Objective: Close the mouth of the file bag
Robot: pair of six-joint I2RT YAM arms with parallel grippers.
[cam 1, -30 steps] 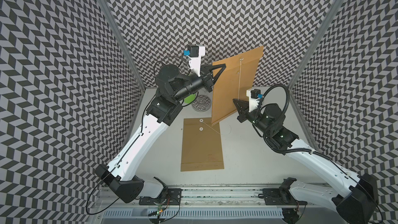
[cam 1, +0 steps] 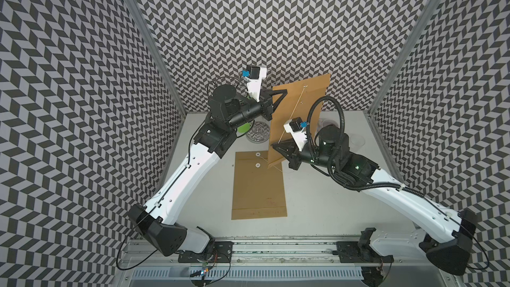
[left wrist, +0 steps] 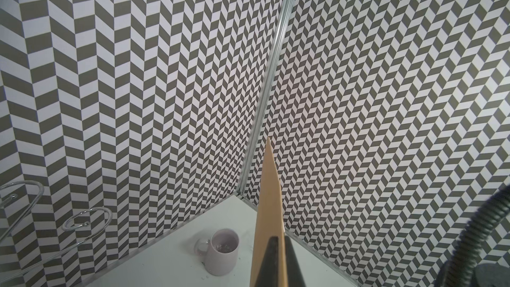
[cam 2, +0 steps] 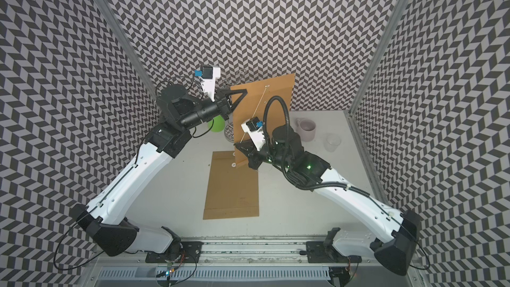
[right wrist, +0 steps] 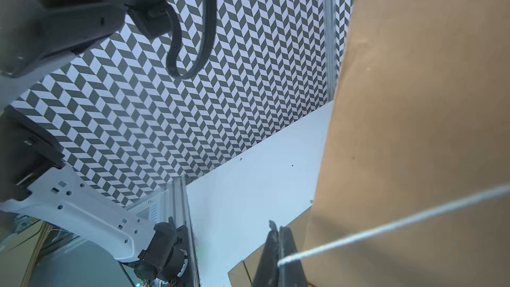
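Note:
My left gripper (cam 1: 281, 95) is shut on the top left edge of a raised kraft file bag (cam 1: 292, 95); the left wrist view shows the bag (left wrist: 268, 191) edge-on between its fingers. My right gripper is shut on the white string (right wrist: 398, 226), which runs taut across the bag's face to a fastener (cam 1: 305, 86) near the top. Another kraft piece (cam 1: 257, 191) lies flat on the table, with two white buttons (cam 1: 257, 165) at its far end.
A green object (cam 1: 244, 126) and a metal rack (cam 1: 257, 133) stand behind the bag; a pink mug (cam 2: 306, 129) and a clear cup (cam 2: 332, 142) stand at the back right. The table's front right is clear.
My right gripper has moved left and toward the front with the string, which is now taut and slanted. The bag's raised top shifted slightly, and my left gripper moved a little.

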